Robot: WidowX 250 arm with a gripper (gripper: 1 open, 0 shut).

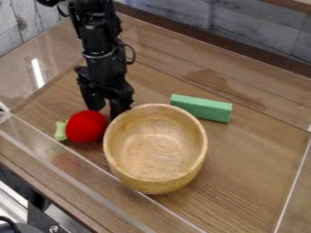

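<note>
The black robot arm hangs from the top of the view, its gripper (105, 102) low over the table behind a red round object (86, 127) with a green stem at its left. A large yellow wooden bowl (155, 150) sits right of the red object, very close to it. Whether the fingers are open or shut is too dark and small to tell. A green block (202, 107) lies to the right, behind the bowl.
The wooden table (243, 173) is clear at the right and along the back. Its left edge runs beside a dark area at the lower left.
</note>
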